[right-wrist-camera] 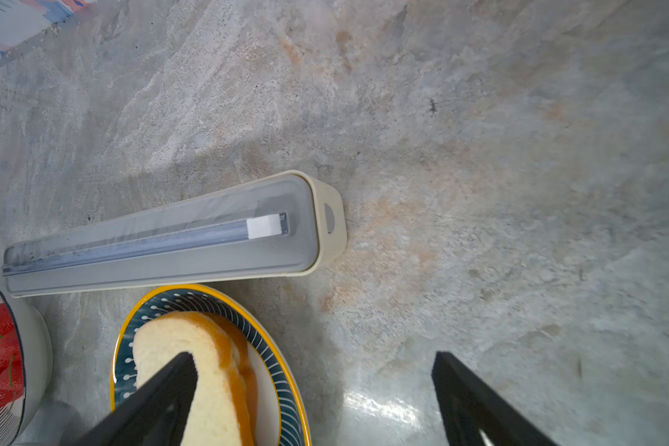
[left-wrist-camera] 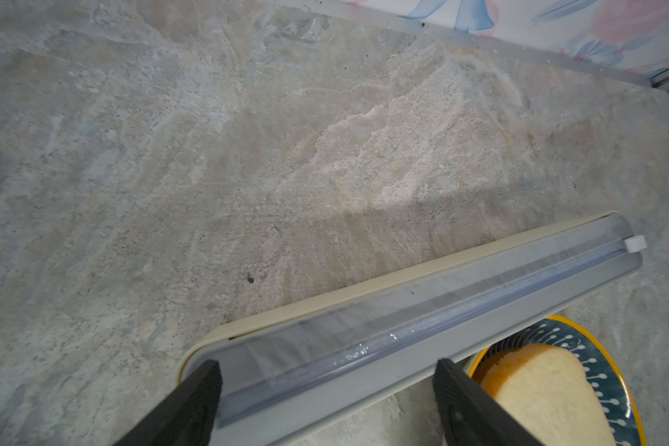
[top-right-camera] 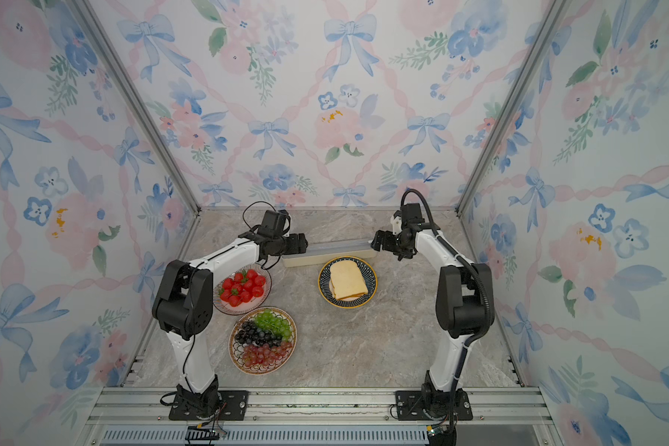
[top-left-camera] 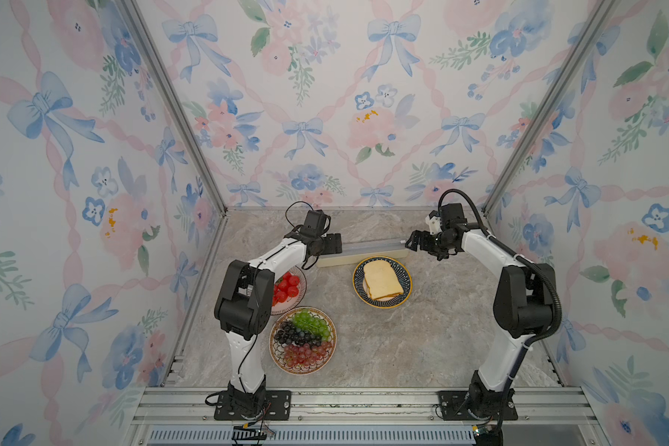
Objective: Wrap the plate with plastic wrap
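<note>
A long cream plastic-wrap dispenser (right-wrist-camera: 163, 245) with a grey top and small white slider (right-wrist-camera: 266, 226) lies behind the blue-patterned plate (top-left-camera: 382, 301), which holds slices of bread (top-right-camera: 347, 279). My left gripper hangs open over the dispenser's left end, its fingers either side of that end in the left wrist view. My right gripper stands open above the table by the dispenser's right end, with nothing between its fingers.
A dish of strawberries sits at the left, partly under the left arm, and a plate of grapes (top-right-camera: 262, 342) at the front left. The table's right side (right-wrist-camera: 513, 223) is clear.
</note>
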